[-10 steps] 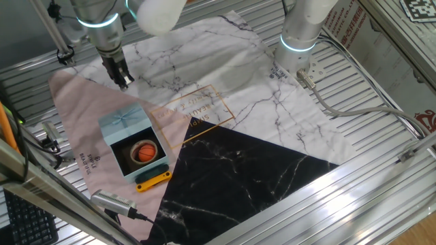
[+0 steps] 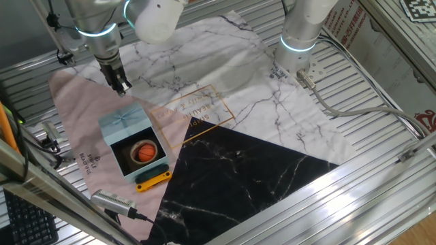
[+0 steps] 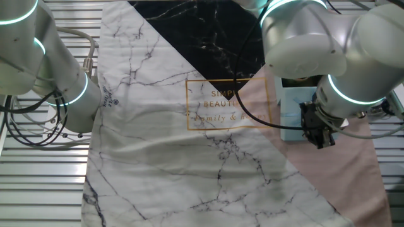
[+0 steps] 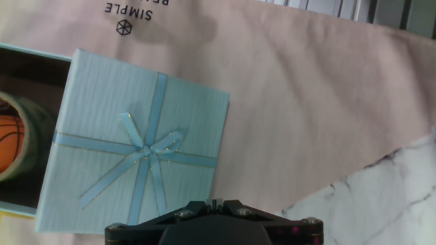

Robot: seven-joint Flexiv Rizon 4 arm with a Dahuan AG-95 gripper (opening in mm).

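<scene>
A light blue gift box [image 2: 155, 170] stands on the pink part of the cloth. Its lid [image 2: 127, 118], with a ribbon bow [image 4: 146, 151], covers one end and leaves the other uncovered. Inside the uncovered part lie a ring like a tape roll [image 2: 134, 155] and a small orange basketball [image 2: 146, 152] within it. My gripper [image 2: 123, 90] hangs above the cloth, a little beyond the lid's far edge. In the wrist view the gripper has its fingertips together at the bottom edge, beside a corner of the lid. Nothing shows between them.
A yellow and black tool [image 2: 154, 181] lies against the near side of the box. The white marble [image 2: 191, 61] and black [image 2: 225, 177] parts of the cloth are clear. The base of my own arm [image 2: 298, 51] stands at the far right. A grey device [image 2: 114, 202] is near the front left.
My gripper has shifted slightly left and toward the box over the last second. The box, lid, ball and yellow tool stay where they were.
</scene>
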